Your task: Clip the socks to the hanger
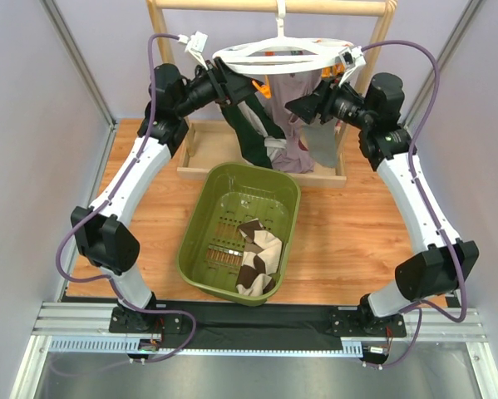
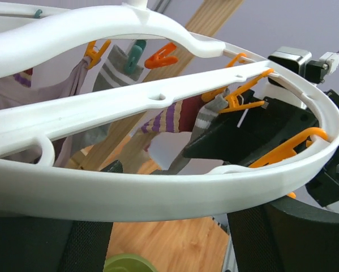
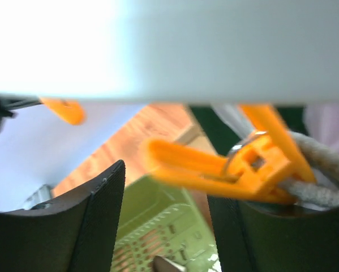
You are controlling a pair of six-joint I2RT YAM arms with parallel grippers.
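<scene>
The white round hanger [image 1: 282, 46] hangs from the wooden rail, with orange, teal and red clips and some socks on it. In the left wrist view its rim [image 2: 158, 195] crosses just over my left gripper [image 1: 238, 90], whose fingers stand apart. My right gripper [image 1: 305, 106] is below the hanger's right side, its fingers apart beside an orange clip [image 3: 260, 164], with grey cloth behind that clip. A green basin [image 1: 200, 258] holds cream and brown socks [image 1: 261, 258].
The wooden rack [image 1: 190, 170] behind the basin holds green, lilac and grey garments. Bare wooden floor [image 1: 365, 241] lies either side of the basin. Walls close in at both sides.
</scene>
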